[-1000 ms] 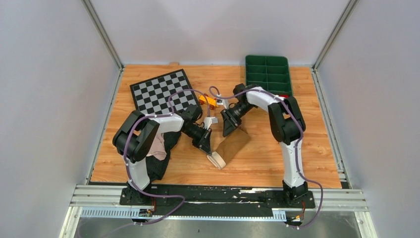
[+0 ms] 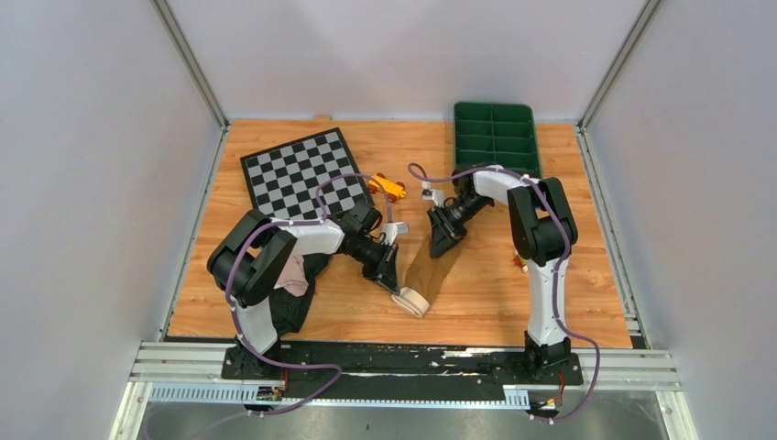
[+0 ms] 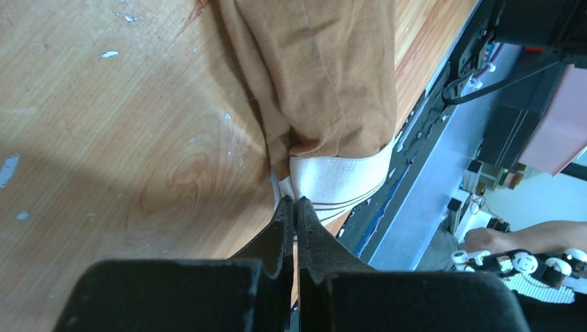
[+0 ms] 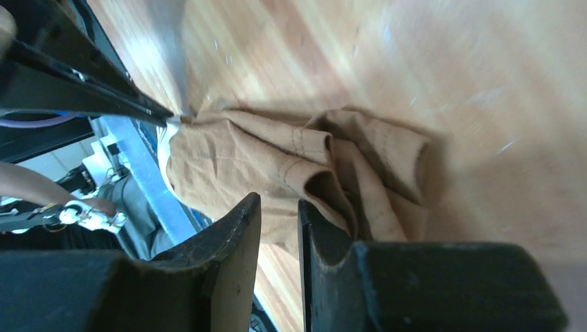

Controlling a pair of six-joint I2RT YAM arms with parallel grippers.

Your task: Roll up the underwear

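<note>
Brown underwear (image 2: 431,272) with a white waistband (image 3: 339,180) lies on the wooden table, band toward the front edge. My left gripper is shut at the band's left corner; whether fabric is between its fingers is hard to see. My right gripper is open just above the far end of the underwear, where the brown cloth lies in raised, bunched folds.
A checkerboard (image 2: 293,165) lies back left, a yellow toy car (image 2: 388,188) behind the underwear, a green compartment tray (image 2: 495,128) back right. Dark and pink cloths (image 2: 293,275) lie under the left arm. The front edge is close.
My left gripper and the waistband have shifted slightly rightward and toward the front. The right gripper moved rightward and slightly down in the top view over the brown cloth.
</note>
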